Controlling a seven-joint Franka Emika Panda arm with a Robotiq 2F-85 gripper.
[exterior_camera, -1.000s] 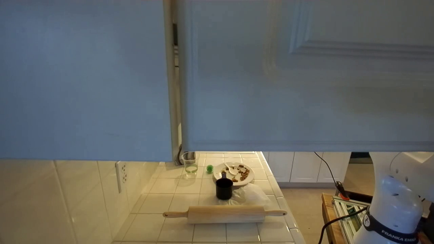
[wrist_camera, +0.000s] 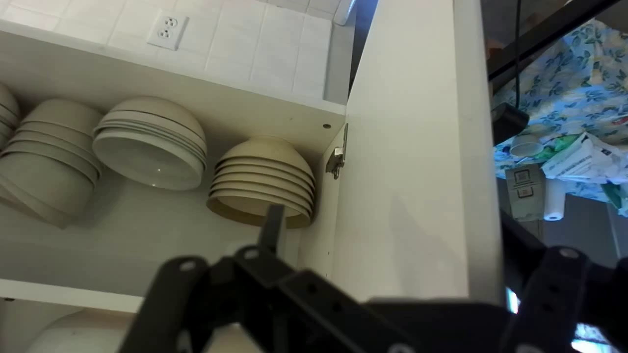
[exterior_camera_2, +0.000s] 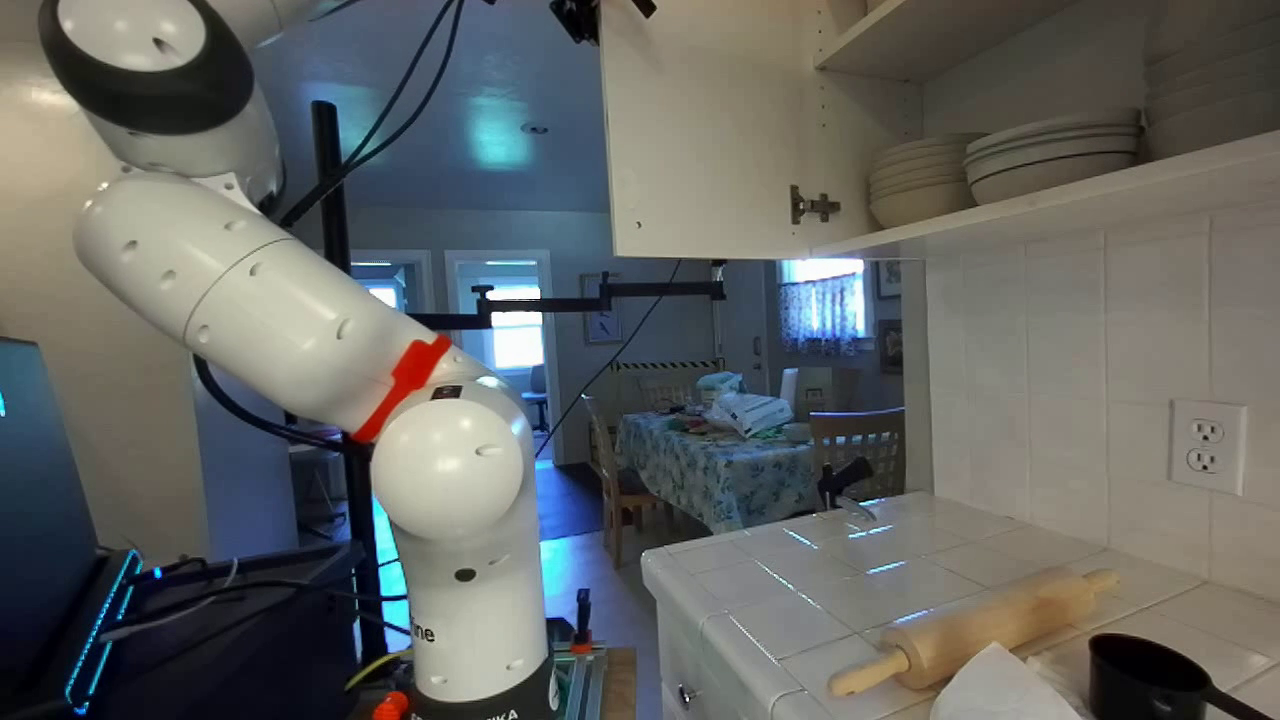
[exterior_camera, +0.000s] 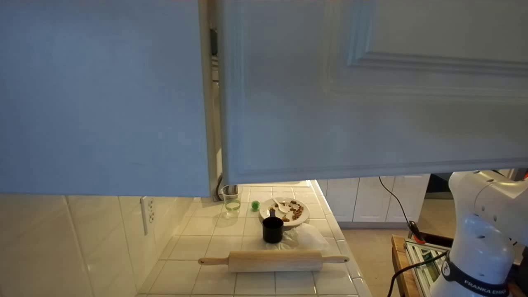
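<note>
A white cabinet door (wrist_camera: 406, 176) stands swung out from its shelf in the wrist view, its hinge (wrist_camera: 336, 160) visible. My gripper is open, one black finger (wrist_camera: 271, 229) on the door's inner side and dark gripper parts showing past its outer edge. Contact with the door cannot be made out. From the far side, the door's panelled outer face (exterior_camera: 376, 119) fills much of exterior view 1 and hides the gripper. Exterior view 2 shows the door's inner face (exterior_camera_2: 720, 144), with a bit of black hardware (exterior_camera_2: 582, 18) at its top outer corner.
Stacked bowls (wrist_camera: 262, 182) sit on the shelf near the hinge side, with more stacks further along. On the tiled counter below lie a rolling pin (exterior_camera: 274, 260), a black measuring cup (exterior_camera: 272, 230), a plate of food (exterior_camera: 302, 203), a clear cup (exterior_camera: 231, 203) and crumpled white material (exterior_camera: 309, 237).
The door has turned about its hinge: its lower edge, level before, now slopes upward to the right in exterior view 1. More of the white arm shows beneath it. Counter items have not moved.
</note>
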